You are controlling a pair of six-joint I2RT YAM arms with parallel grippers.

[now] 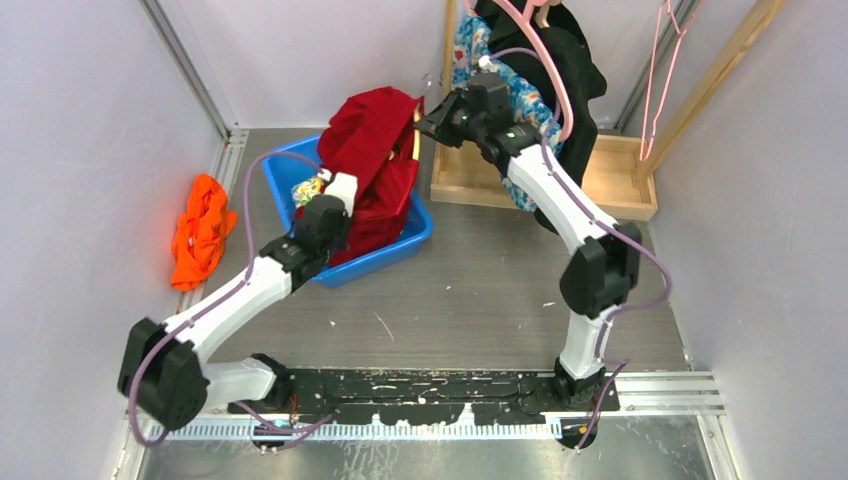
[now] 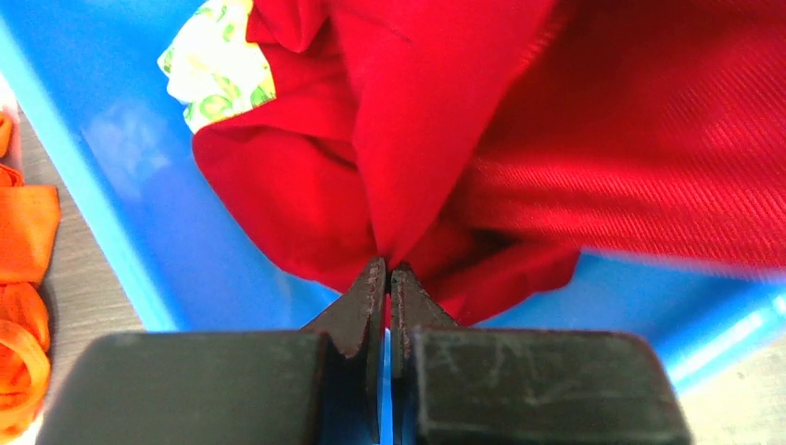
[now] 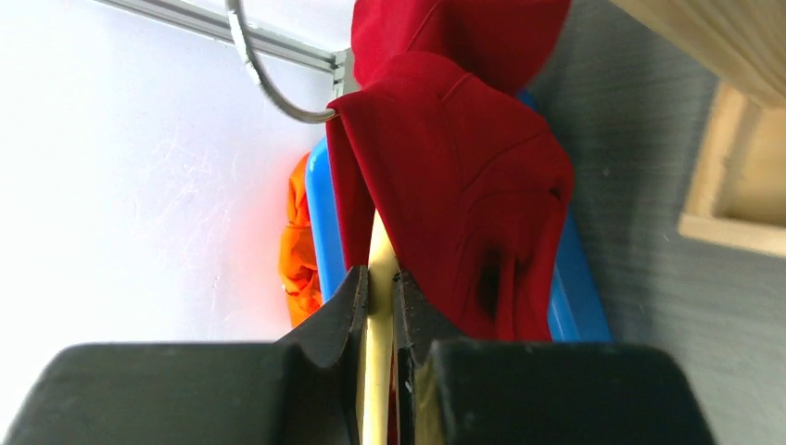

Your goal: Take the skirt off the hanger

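A red skirt (image 1: 370, 160) (image 3: 454, 176) drapes down into the blue bin (image 1: 400, 250). Its upper edge is on a yellow hanger (image 3: 378, 232) with a metal hook (image 3: 269, 83). My right gripper (image 1: 428, 122) is at the yellow bar, its fingers close on either side; whether they grip is unclear. My left gripper (image 1: 340, 232) is low over the bin, shut with a fold of red cloth at its fingertips.
An orange cloth (image 1: 203, 232) lies left of the bin. A wooden rack (image 1: 620, 195) at the back right holds pink hangers (image 1: 555, 75) with black and floral garments. The front middle floor is clear.
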